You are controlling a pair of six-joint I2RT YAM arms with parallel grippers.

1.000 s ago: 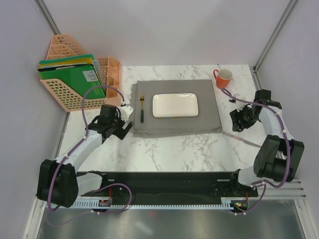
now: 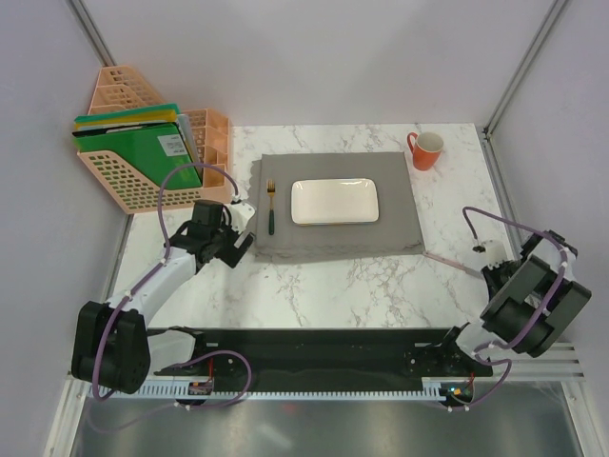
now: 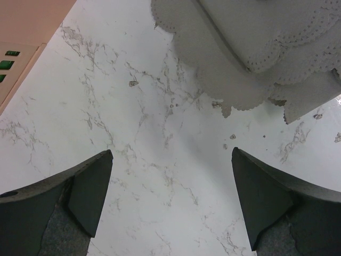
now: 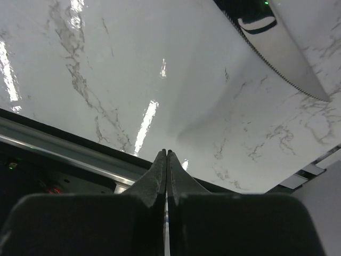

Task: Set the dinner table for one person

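On the grey placemat point(image 2: 395, 209) lie a white rectangular plate point(image 2: 333, 202) and, left of it, a fork point(image 2: 271, 209) with a dark handle. Right of the mat, a thin knife point(image 2: 445, 260) rests on the bare marble; its serrated blade point(image 4: 285, 56) and part of its dark handle show in the right wrist view. Near that knife, towards the table's right front, my right gripper point(image 2: 489, 282) is shut, with nothing visible between its fingers. My left gripper stands open and empty beside the mat's left front corner. An orange mug point(image 2: 424, 150) stands beyond the mat's right side.
A peach basket point(image 2: 143, 195) holding green and yellow folders occupies the back left. The mat's left edge is wavy and layered point(image 3: 240, 74). Clear marble point(image 2: 314, 295) runs along the front, and a wall closes off the right side.
My right gripper has moved towards the front and right, from beside the knife's mat end to near its right end. The left arm, mat, plate, fork and mug stayed put.
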